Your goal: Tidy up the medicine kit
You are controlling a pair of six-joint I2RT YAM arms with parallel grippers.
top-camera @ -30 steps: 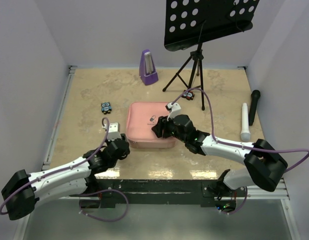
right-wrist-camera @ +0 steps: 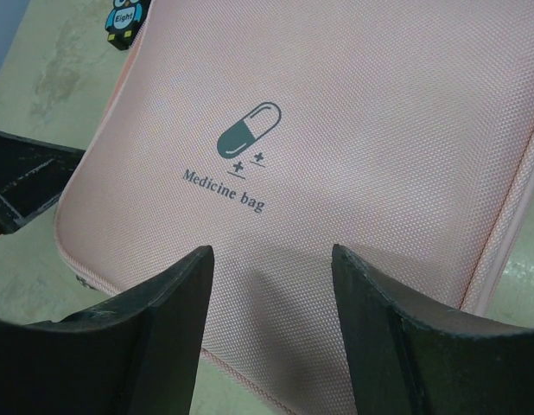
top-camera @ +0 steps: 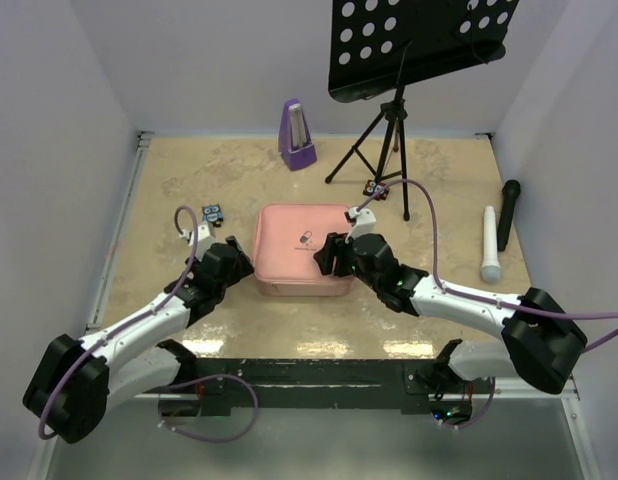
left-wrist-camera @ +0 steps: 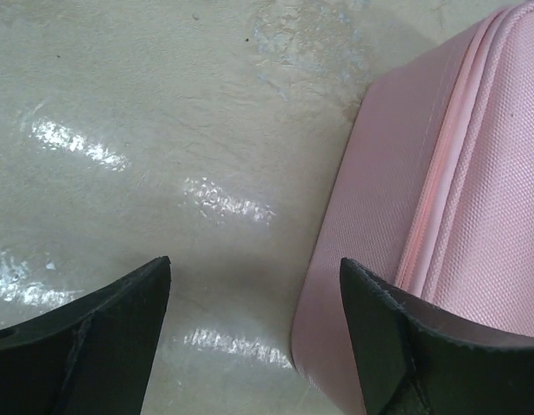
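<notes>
A pink zipped bag, printed "Medicine bag" with a capsule, lies closed in the middle of the table. My left gripper is just left of it. In the left wrist view its open fingers frame bare table and the bag's zipped side. My right gripper is over the bag's right part, its fingers apart above the pink lid with nothing visible held.
A purple metronome and a black music stand stand at the back. Small owl figures sit on the table. A white tube and black microphone lie at the right.
My left gripper and arm have moved up toward the back of the table, along the bag's left side. The right gripper has shifted slightly to the right.
</notes>
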